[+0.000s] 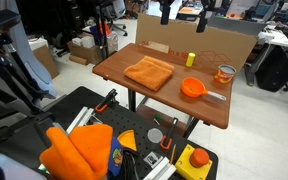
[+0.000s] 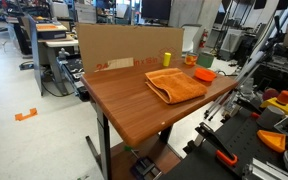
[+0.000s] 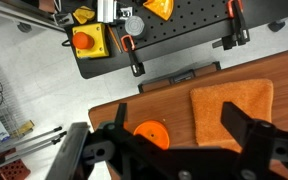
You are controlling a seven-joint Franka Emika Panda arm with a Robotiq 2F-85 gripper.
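My gripper is open in the wrist view, its two dark fingers wide apart and nothing between them. It looks down over the brown table. The orange towel [image 3: 222,108] lies on the tabletop towards the right finger. Nearer the left finger sits an orange bowl [image 3: 152,133], clear of it in the picture. From the side, the towel [image 1: 149,72] is spread flat with some folds, and the bowl [image 1: 193,87] is to its right. The second exterior view shows the towel [image 2: 176,84] near the front edge, with the bowl [image 2: 204,74] behind it.
A yellow item [image 1: 190,59] and a can [image 1: 224,74] stand towards the table's back. The bowl has a pale handle. Cardboard [image 2: 119,50] screens the back edge. The table's left part [image 2: 119,95] is bare.
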